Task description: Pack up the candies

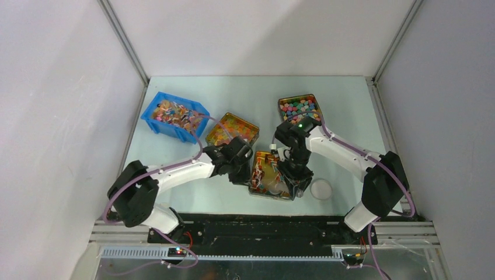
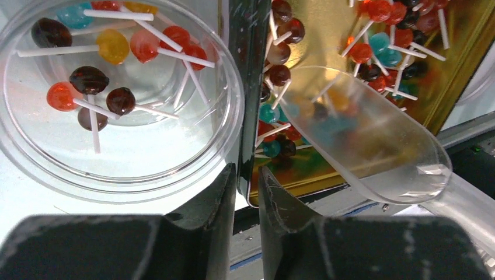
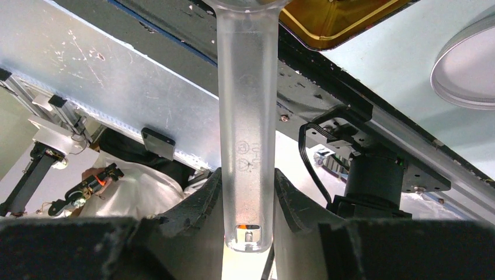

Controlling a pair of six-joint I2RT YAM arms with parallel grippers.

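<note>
A gold tray of lollipops sits at the front middle, with a clear scoop in it; my right gripper is shut on the scoop's long clear handle. A clear round container holding several lollipops stands just left of the tray in the left wrist view. My left gripper is over the tray's near-left wall, between container and tray; its fingertips are close together, and I cannot make out anything clearly between them.
A blue bin of mixed candy stands back left, a tray of gummies behind the left gripper, a tray of colourful candies back right. A round lid lies right of the front tray.
</note>
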